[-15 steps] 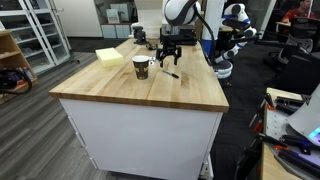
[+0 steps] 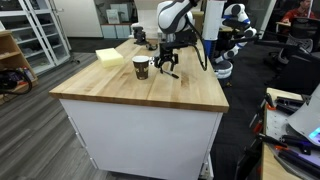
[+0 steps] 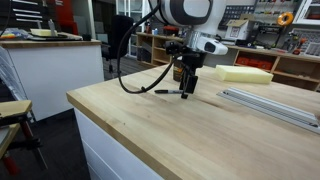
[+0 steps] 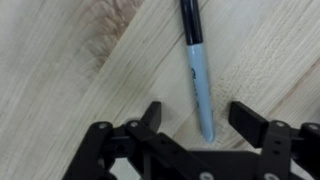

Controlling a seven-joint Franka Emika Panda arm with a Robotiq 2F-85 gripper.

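Note:
A marker with a grey-blue barrel and a dark cap lies flat on the wooden worktop (image 2: pixel 203 93). The wrist view has its pale tip between my two fingers, with a gap on either side. My gripper is part open and holds nothing. In exterior view 2 the gripper (image 3: pixel 187 92) points down, low over the marker (image 3: pixel 168 92), at one end of it. Whether the fingertips touch the wood cannot be told. Exterior view 1 shows the marker (image 2: pixel 171 75) just below the gripper.
A dark cup (image 2: pixel 141 70) stands close by, partly behind the arm in exterior view 2. Beyond it lies a pale yellow block (image 2: pixel 109 56). Metal rails (image 3: pixel 270 105) rest on the worktop. Bare wood (image 3: pixel 150 120) stretches toward the front edge.
In exterior view 1 my gripper has come down slightly toward the worktop. Marker, cup and yellow block appear unmoved.

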